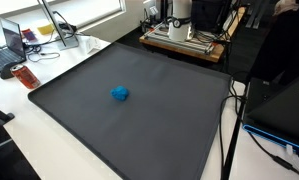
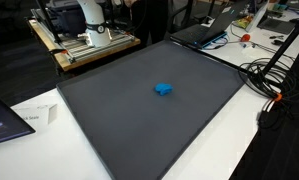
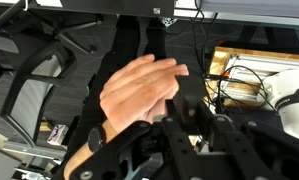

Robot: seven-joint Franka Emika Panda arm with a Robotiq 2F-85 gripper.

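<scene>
A small blue object (image 1: 119, 93) lies alone on the dark grey mat; exterior view 2 shows the same blue object (image 2: 163, 89) with bare mat all round it. My gripper appears only in the wrist view, dark against a dark background, far from the mat. Beside it is a person's open hand (image 3: 141, 92), its fingertips reaching close to the gripper's fingers. Whether the hand touches them is unclear, and so is what stands between the fingers. Neither exterior view shows the gripper.
My white arm base (image 2: 93, 22) stands on a wooden stand. An orange-red can (image 1: 26, 77) sits beside the mat's far-left corner, with a laptop (image 1: 3, 58) behind it. In the wrist view, an office chair (image 3: 34, 80) and the person's legs occupy the floor area.
</scene>
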